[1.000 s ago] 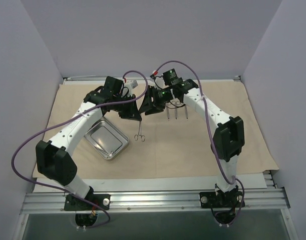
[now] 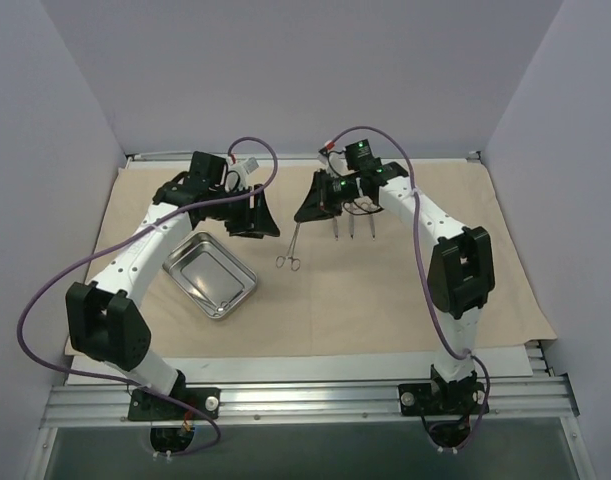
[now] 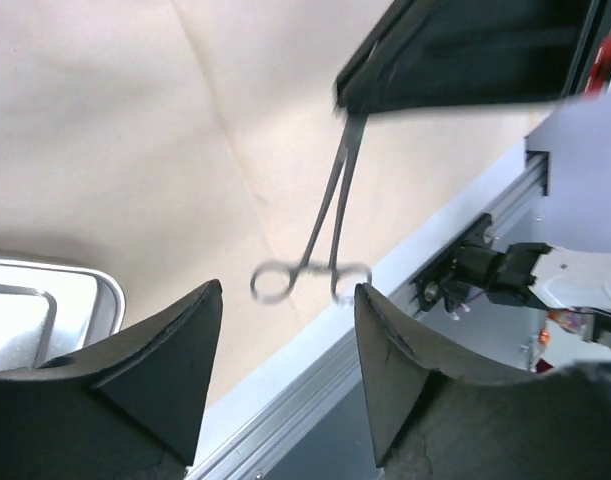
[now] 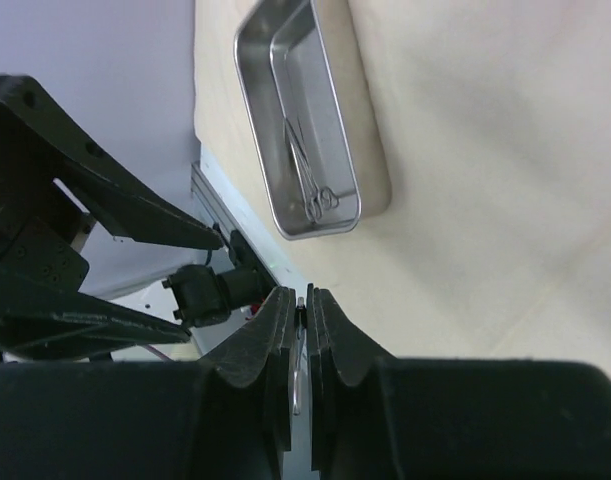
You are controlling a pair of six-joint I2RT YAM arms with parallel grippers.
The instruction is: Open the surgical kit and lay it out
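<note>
My right gripper [image 2: 316,205] is shut on a pair of ring-handled metal scissors [image 2: 293,245], which hangs below it, rings [image 3: 275,282] down in the left wrist view. My left gripper [image 2: 253,222] stands open to the left, apart from the scissors, with nothing between its fingers. A metal tray [image 2: 210,275] lies on the beige cloth at left; in the right wrist view more ring-handled instruments [image 4: 303,170] lie inside it. Several slim instruments [image 2: 352,222] lie in a row on the cloth behind the right arm, partly hidden.
The beige cloth [image 2: 405,310] is clear at the front middle and right. Grey walls stand at both sides and back. The rail [image 2: 305,395] runs along the front edge.
The scissors have passed from my left gripper to my right one, which has moved right with them. My left gripper has opened and drawn back to the left.
</note>
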